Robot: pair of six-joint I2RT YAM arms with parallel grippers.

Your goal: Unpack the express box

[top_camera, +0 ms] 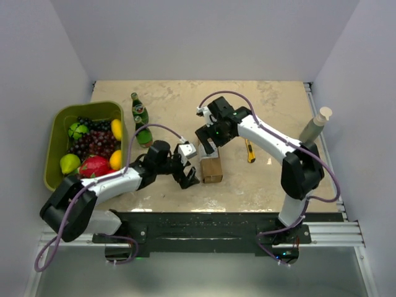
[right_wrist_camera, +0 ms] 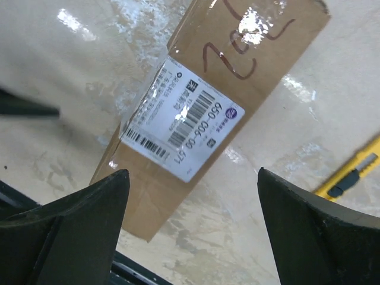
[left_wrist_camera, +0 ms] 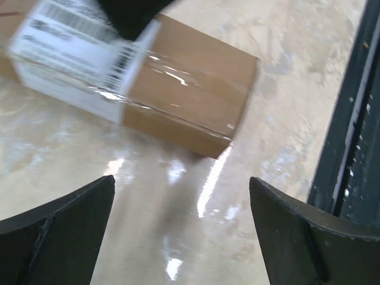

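A brown cardboard express box [top_camera: 211, 169] with a white barcode label lies on the table's middle. My left gripper [top_camera: 188, 175] is open just left of the box's near part; in the left wrist view the box [left_wrist_camera: 189, 89] lies beyond its empty fingers. My right gripper [top_camera: 207, 137] is over the box's far part, open with nothing between its fingers; in the right wrist view the box [right_wrist_camera: 237, 47] runs diagonally below, label up. A yellow box cutter [top_camera: 250, 151] lies right of the box, also seen in the right wrist view.
A green bin [top_camera: 54, 148] of fruit stands at the left, two green bottles [top_camera: 140, 124] beside it at the back. A grey cylinder [top_camera: 314, 126] stands at the right. The back middle and front right of the table are clear.
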